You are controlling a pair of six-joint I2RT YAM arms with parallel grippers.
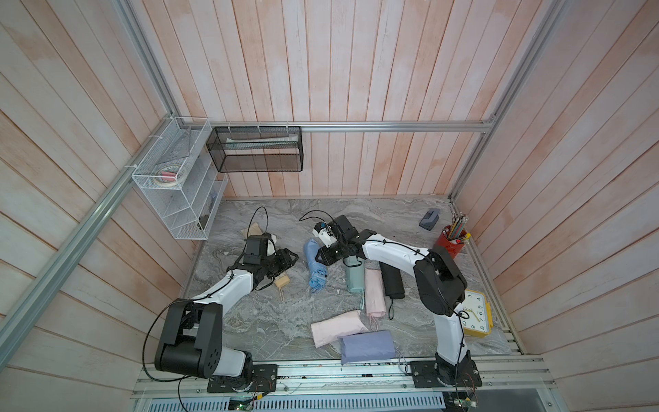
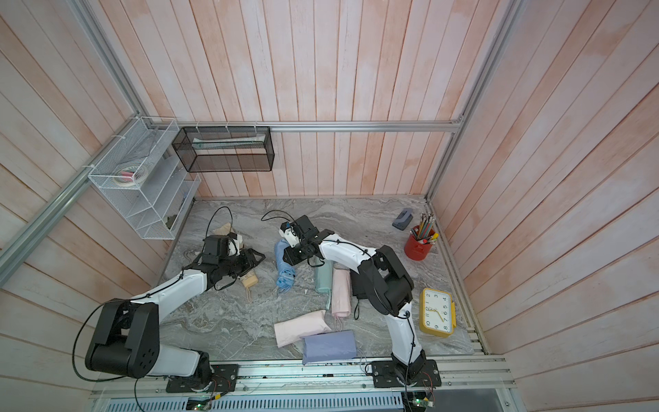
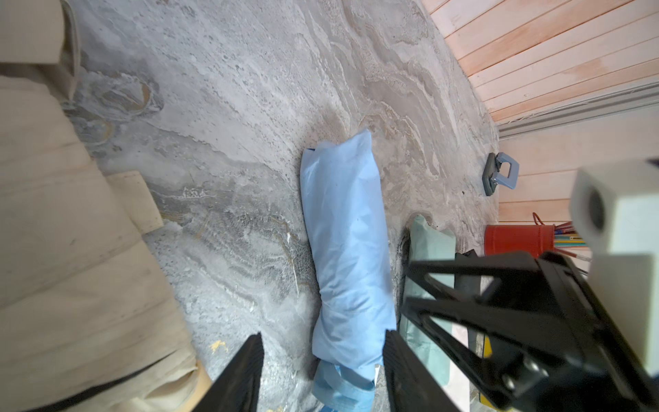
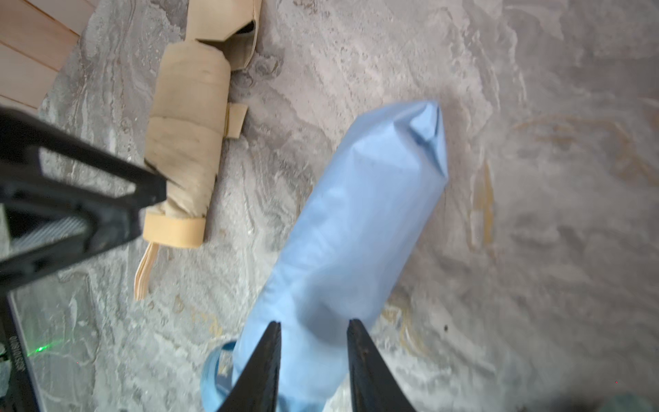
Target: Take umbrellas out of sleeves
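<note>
The light blue umbrella (image 1: 315, 264) lies lengthwise on the grey table between my two arms. Its smooth far end is folded over, and a band wraps the near end. My right gripper is over the umbrella's near half, fingers apart part way, with blue fabric visible between and beyond them; contact is hard to judge. To the left, my left gripper (image 1: 293, 258) is open and empty above the table. Beneath the left arm lies a beige umbrella (image 4: 186, 130), with a loose beige piece (image 4: 223, 24) at its far end, perhaps its sleeve.
Right of the blue umbrella are a green one (image 1: 355, 278), a pink one (image 1: 374, 292) and a black one (image 1: 391, 278). Pale pink (image 1: 336, 327) and lavender (image 1: 368, 346) cloth pieces lie in front. A red pencil cup (image 1: 447, 243) and yellow clock (image 1: 475, 312) stand right.
</note>
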